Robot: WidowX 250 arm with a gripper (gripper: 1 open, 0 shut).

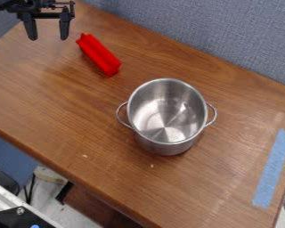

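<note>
My black gripper (pixel 47 28) is at the top left of the camera view, open, with its fingers pointing down and nothing between them. To its right lies a red elongated object (pixel 97 53) on the wooden table, apart from the fingers. A steel pot (pixel 166 135) with two wire handles stands right of centre, its inside visible and empty.
The wooden table (pixel 85 125) is mostly bare. A strip of blue tape (pixel 271 169) runs along its right side. A blue-grey padded wall (pixel 228 36) borders the back. Cables hang beside the table at the lower left.
</note>
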